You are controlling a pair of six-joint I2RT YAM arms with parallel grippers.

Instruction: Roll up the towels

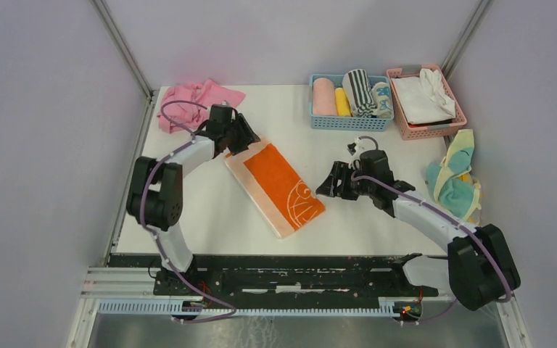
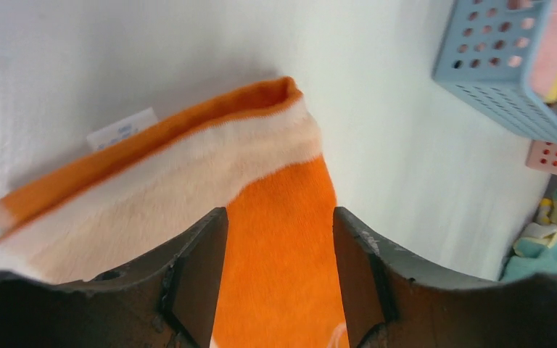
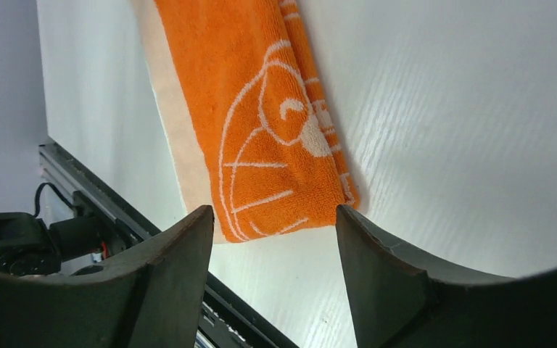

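An orange towel with a cream band (image 1: 275,181) lies folded flat and diagonal on the table. My left gripper (image 1: 241,138) is open just above its upper end; in the left wrist view the cream and orange edge (image 2: 246,138) lies beyond the fingertips. My right gripper (image 1: 328,187) is open over the lower end, where white line patterns show in the right wrist view (image 3: 275,159), with nothing held between the fingers.
A blue basket (image 1: 348,123) with rolled towels and a pink basket (image 1: 424,129) with white cloth stand at the back right. A pink cloth (image 1: 196,94) lies back left, teal-yellow cloths (image 1: 453,181) at the right edge.
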